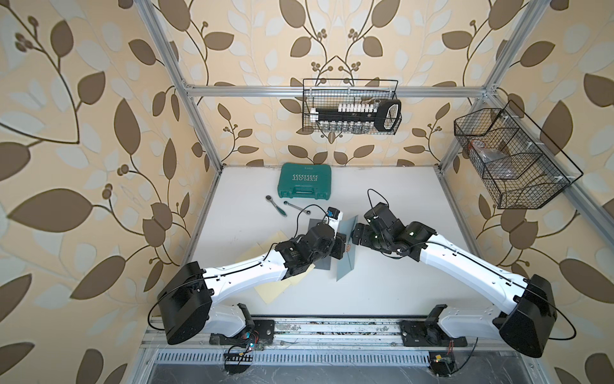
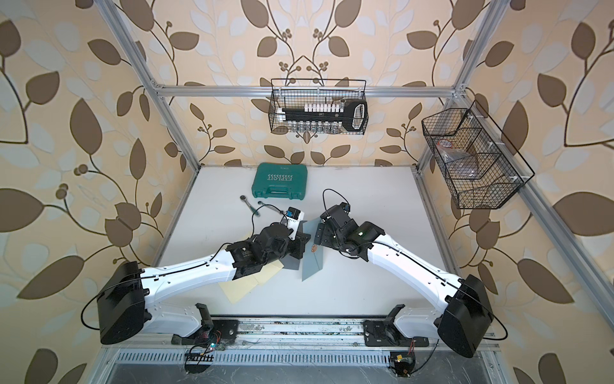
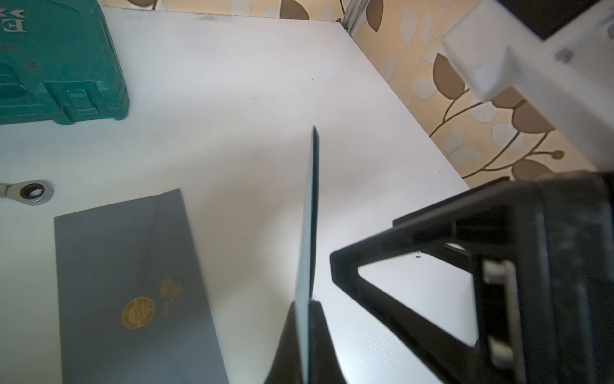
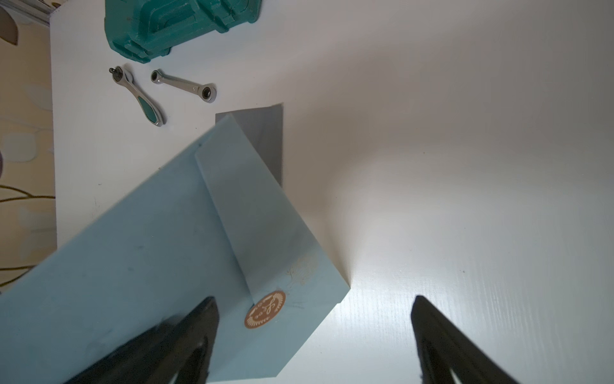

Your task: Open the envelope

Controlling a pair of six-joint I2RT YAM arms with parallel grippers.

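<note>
A blue-grey envelope is held up on edge above the table, between the two arms. My left gripper is shut on it; in the left wrist view the envelope shows as a thin upright strip between the fingers. The right wrist view shows the flap side of the envelope, its flap lying flat with a round copper seal. My right gripper stands open with a wide gap, its left finger beside the envelope's face and its right finger over bare table.
A darker grey envelope with a gold seal lies flat on the table. Yellow envelopes lie near the left arm. Behind are a green case, a ratchet and a wrench. The table's right side is clear.
</note>
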